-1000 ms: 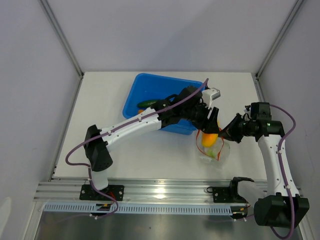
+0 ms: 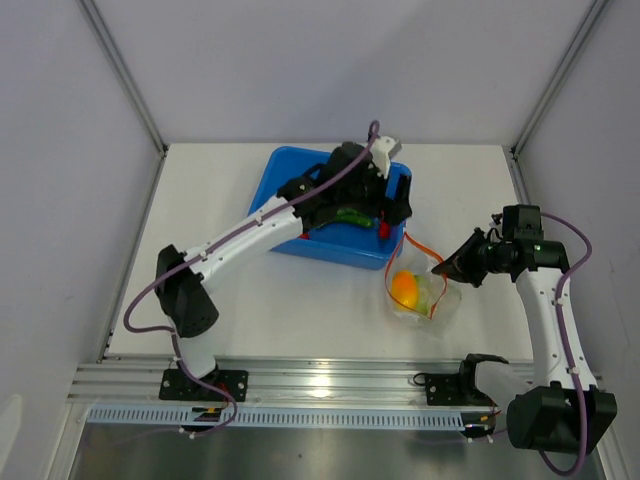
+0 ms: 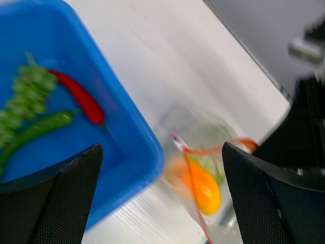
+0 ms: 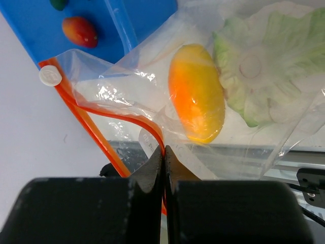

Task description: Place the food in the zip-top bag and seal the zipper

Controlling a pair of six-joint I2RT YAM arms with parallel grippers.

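A clear zip bag with orange zipper edges (image 2: 425, 300) stands at the table's right, holding a yellow-orange mango (image 4: 195, 91) and lettuce (image 4: 259, 66). My right gripper is shut on the bag's zipper edge. My left gripper is open above the blue bin (image 2: 310, 255), near its right end, with nothing held. In the bin are a red chili (image 3: 84, 99), a green chili (image 3: 45, 127), a grape bunch (image 3: 30, 94) and a small red-orange food piece (image 4: 78, 31).
The left arm covers part of the bin in the top view. The table is clear to the left of the bin and in front of it. Side walls and a back wall enclose the table.
My left gripper has moved from over the bag back and left over the bin, leaving the mango down in the bag. The right arm has stayed nearly still.
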